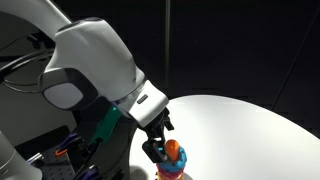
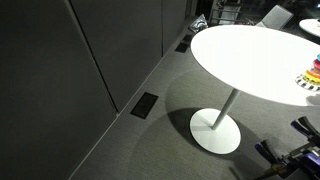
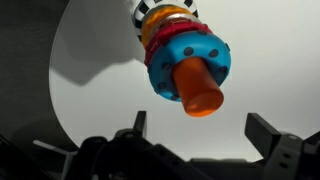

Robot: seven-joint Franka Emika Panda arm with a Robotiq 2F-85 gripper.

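Note:
A stack of colored rings [image 3: 177,41] stands on the round white table, with a blue dotted ring [image 3: 222,54] uppermost and an orange peg [image 3: 199,92] rising through its middle. Below the blue ring the wrist view shows red, orange and black-and-white checkered rings. My gripper is open, its two dark fingers wide apart on either side of the peg's line, with nothing between their tips. In exterior view 1 the gripper [image 1: 160,138] is close beside and above the stack's top [image 1: 173,152]. Only the stack's edge [image 2: 313,75] appears in exterior view 2.
The white table [image 2: 250,60] is otherwise bare, with free room behind and to the right of the stack. Cables and colored items [image 1: 72,142] lie at the lower left beside the arm. A dark wall backs the scene.

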